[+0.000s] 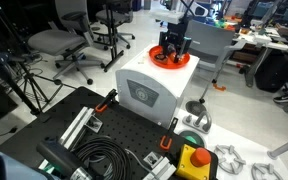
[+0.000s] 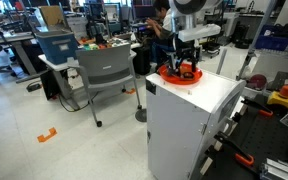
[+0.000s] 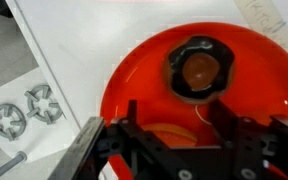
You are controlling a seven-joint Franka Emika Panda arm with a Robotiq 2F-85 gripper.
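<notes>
A round red plate [image 3: 119, 95] rests on the white top of a cabinet. On it, in the wrist view, lies a dark ring-shaped piece with a brown centre [image 3: 200, 68], beyond the fingertips. An orange-brown piece [image 3: 171, 131] shows low between the fingers, partly hidden by the gripper. The gripper is over the plate, its fingers apart, with nothing visibly pinched between them. In exterior view 1 the gripper [image 1: 173, 52] reaches down over the plate [image 1: 156, 60]; in exterior view 2 it covers part of the plate [image 2: 167, 75].
The white cabinet [image 2: 176, 130] has some bare top around the plate. A grey chair [image 2: 106, 75] stands close by it. In exterior view 1, coiled black cable [image 1: 102, 158] and a yellow box with a red button [image 1: 195, 160] lie in front.
</notes>
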